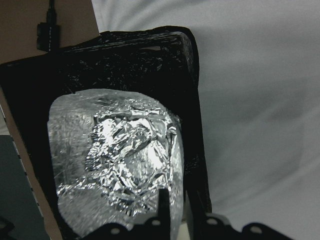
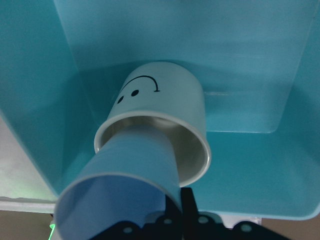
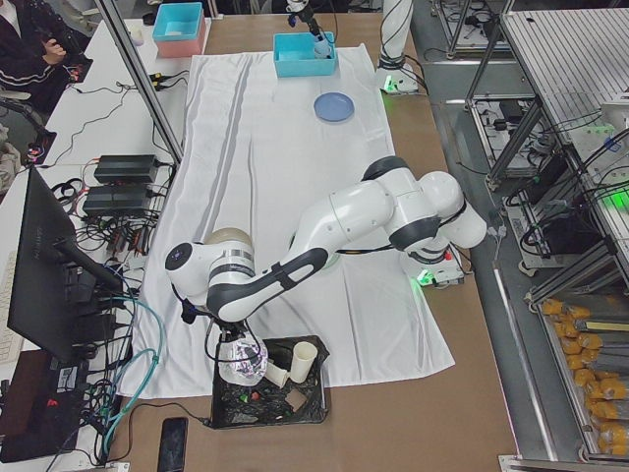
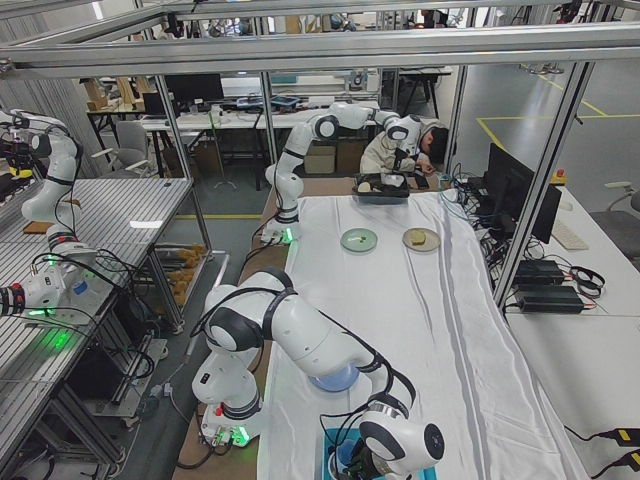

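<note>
A crumpled silver foil piece (image 1: 115, 150) hangs from my left gripper over the black lined bin (image 3: 226, 415) at the near end, which holds white cups (image 3: 304, 361). The gripper is shut on the foil's edge. My right gripper is shut on the rim of a light blue cup (image 2: 125, 160) inside the blue bin (image 2: 260, 60). That cup's far end sits in the mouth of a white cup (image 2: 175, 90) with a drawn face.
A blue plate (image 3: 334, 107) lies toward the far end, a green plate (image 4: 358, 239) and a tan plate (image 4: 421, 239) toward the near end. The cloth's middle is clear. A monitor (image 3: 44, 270) and cables border the left.
</note>
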